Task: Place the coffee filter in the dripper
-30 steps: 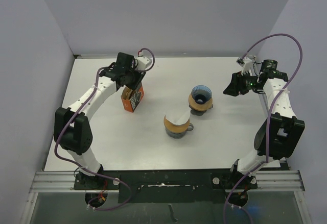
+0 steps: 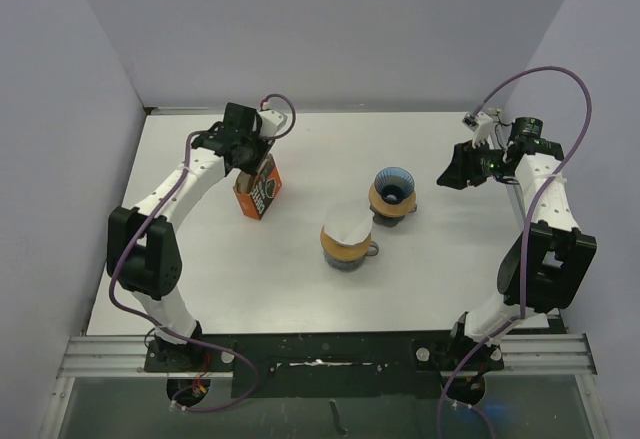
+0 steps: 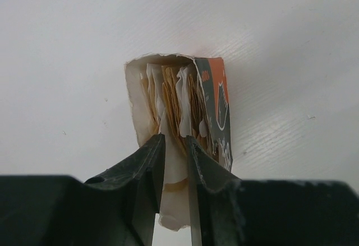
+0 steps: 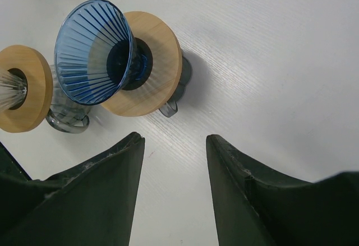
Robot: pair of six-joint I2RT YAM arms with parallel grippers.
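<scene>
In the left wrist view, an orange-and-black box [image 3: 216, 92] holds several tan and white paper coffee filters [image 3: 170, 97] on edge. My left gripper is at the box with its fingers slightly apart; pale paper shows in the narrow gap, with no clear grip on it. From the top, the arm partly covers the box [image 2: 263, 189]. A blue ribbed dripper [image 2: 399, 181] stands empty in a wooden collar over a glass server. My right gripper is open and empty above the table, to the right of that dripper [image 4: 84, 55].
A second server with a wooden collar [image 2: 345, 251] carries a whitish cone [image 2: 349, 225], nearer the front and left of the blue dripper. White table [image 2: 200, 269] lies bare at the front left and between box and drippers.
My left gripper has shifted slightly left in the top view, and the box has stayed in about the same place. The right arm and both drippers stay where they were.
</scene>
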